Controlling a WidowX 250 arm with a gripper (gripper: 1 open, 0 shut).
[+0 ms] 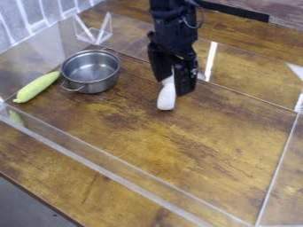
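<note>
My black gripper [172, 75] is raised over the middle of the wooden table, its fingers open. Directly below and partly behind it, a white elongated object [167, 97] lies on the wood, its upper part partly hidden by the gripper. To the left stands a steel pot [90, 73] with handles, and farther left a yellow-green corn cob [35, 88] lies diagonally.
Clear transparent low walls border the table area [178, 160] at the front, right and back. The front and right of the wooden surface are free. A white brick wall stands at the back left.
</note>
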